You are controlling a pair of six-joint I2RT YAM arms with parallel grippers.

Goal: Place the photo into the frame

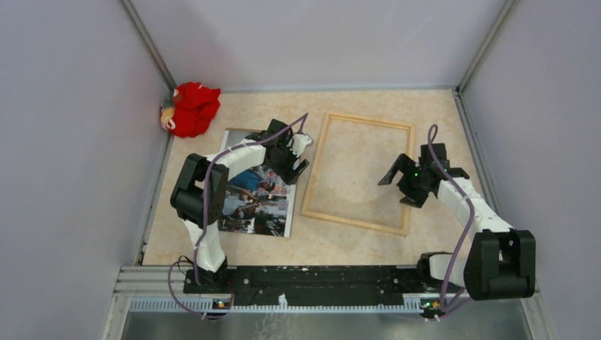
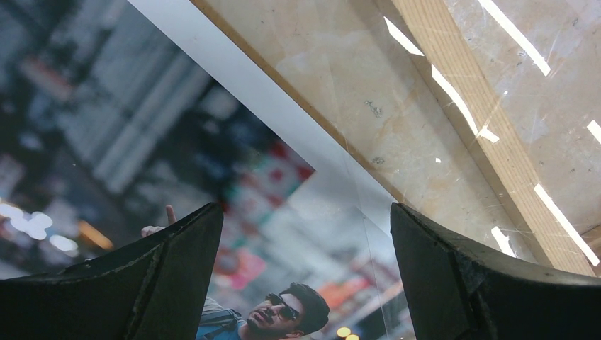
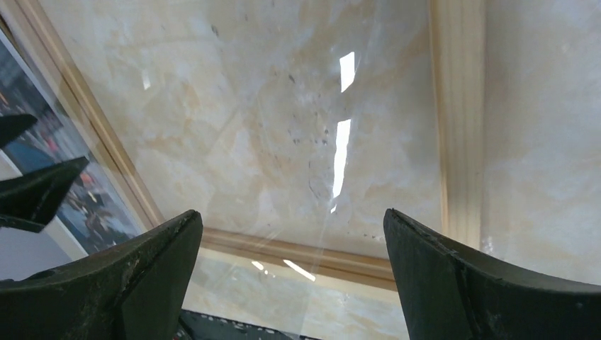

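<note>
The photo [image 1: 255, 212] lies flat on the table at the left, with a white border showing. My left gripper [image 1: 298, 170] hovers over its right side, open, its fingers at the border near a clear sheet's edge in the left wrist view [image 2: 307, 237]. The wooden frame [image 1: 352, 222] lies to the right of the photo, empty, with a glossy clear pane in the right wrist view [image 3: 461, 120]. My right gripper [image 1: 395, 185] stands open over the frame's right part, nothing between its fingers.
A red cloth [image 1: 195, 110] lies at the back left corner. Grey walls bound the table [image 1: 269, 251] on the sides and back. Bare tabletop shows along the front and at the far right.
</note>
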